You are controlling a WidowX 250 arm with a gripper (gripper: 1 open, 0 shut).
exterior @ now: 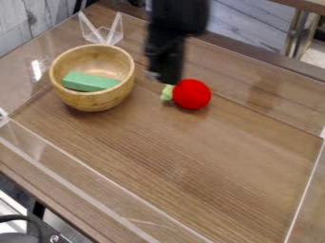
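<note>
A wooden bowl (90, 99) sits at the upper left of the table, holding a light green block (91, 83). To its right a red round object with a small green top (192, 94) rests on the wood. My dark gripper (162, 59) hangs blurred above and between the two, at the top of the view. Its fingertips are too blurred to show whether they are open or shut.
The wooden table (191, 176) is clear in the front and right. A white shape lies behind the bowl at the top left. A dark cable curls at the lower left corner.
</note>
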